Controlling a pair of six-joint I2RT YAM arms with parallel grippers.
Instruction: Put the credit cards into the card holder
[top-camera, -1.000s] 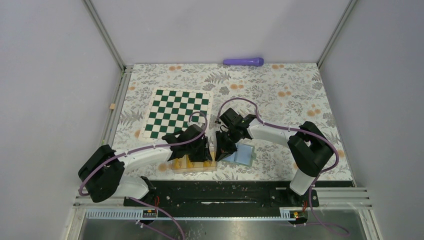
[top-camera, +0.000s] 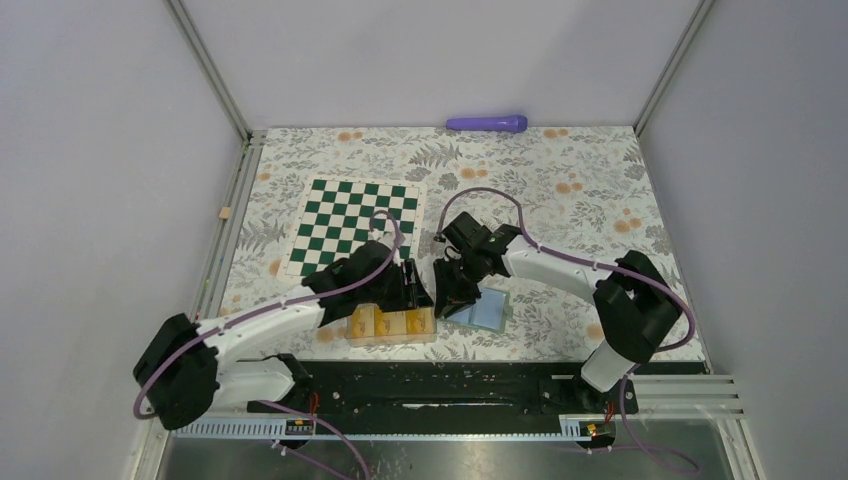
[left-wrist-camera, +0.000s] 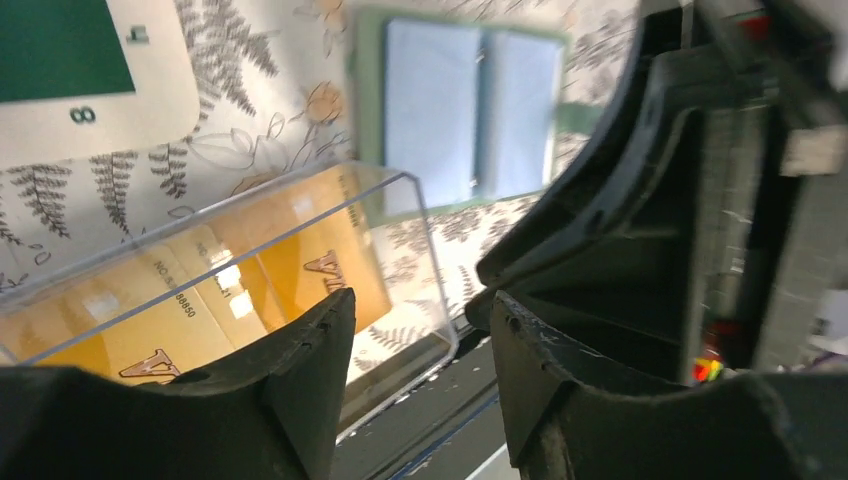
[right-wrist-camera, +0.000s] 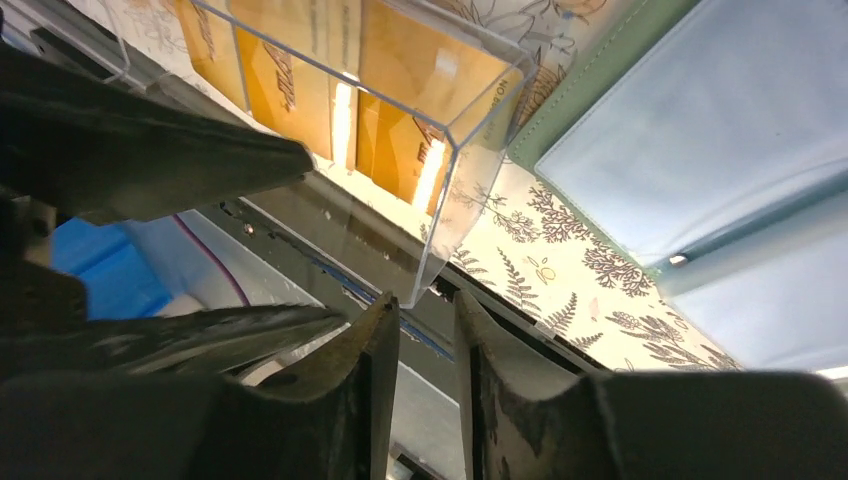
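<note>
The clear box (top-camera: 390, 338) holding several orange cards (left-wrist-camera: 318, 262) lies at the table's front, just left of the open green card holder (top-camera: 488, 310) with pale pockets (right-wrist-camera: 690, 120). My left gripper is over the box's right end, fingers apart with nothing seen between them. My right gripper is beside the box's right end, its fingertips slightly apart with no card visible between them. In the top view both grippers are close together and partly hide the box and holder.
A green-and-white checkerboard (top-camera: 350, 220) lies behind the box. A purple microphone (top-camera: 486, 124) lies at the back edge. The back right of the table is clear. The dark front edge runs just below the box.
My left arm has risen and shifted slightly, uncovering more of the orange cards in the top view. My right arm has shifted slightly. The box and holder look unchanged.
</note>
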